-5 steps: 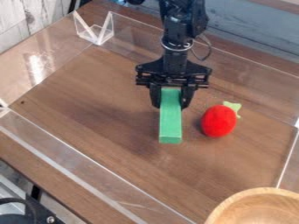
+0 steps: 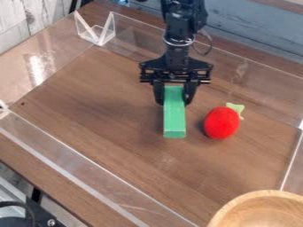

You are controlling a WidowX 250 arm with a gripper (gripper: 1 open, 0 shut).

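My black gripper (image 2: 174, 90) is lowered over the middle of the wooden surface, shut on a long green block (image 2: 174, 118) that points toward the front of the view. Just to the right of the block lies a red strawberry-like toy (image 2: 221, 123) with a pale green leafy top, apart from it.
A wooden bowl (image 2: 243, 206) sits at the front right corner. Clear plastic walls run around the wooden surface (image 2: 89, 111), with a clear bracket at the back left. The left and front middle of the surface are free.
The gripper and the green block have shifted slightly toward the back of the view. The red toy and the bowl have not moved.
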